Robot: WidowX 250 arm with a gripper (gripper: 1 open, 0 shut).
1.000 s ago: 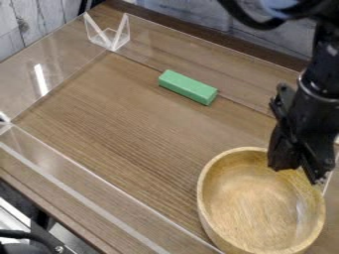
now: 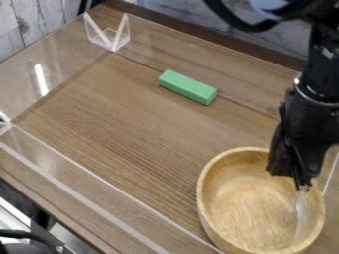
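My gripper point(image 2: 288, 161) fills the right side of the view, a dark mechanism pointing down over the back right rim of a round, pale wooden bowl point(image 2: 252, 213). It looks shut, with nothing visible between its fingers, though the fingertips are dark and hard to make out. The inside of the bowl looks empty.
A green block point(image 2: 187, 87) lies on the wooden table point(image 2: 106, 129) toward the back. A clear plastic holder point(image 2: 109, 30) stands at the back left. The middle and left of the table are clear. Cables hang beyond the near left edge.
The gripper has shifted slightly, staying above the bowl's back right rim. The bowl and green block look unmoved.
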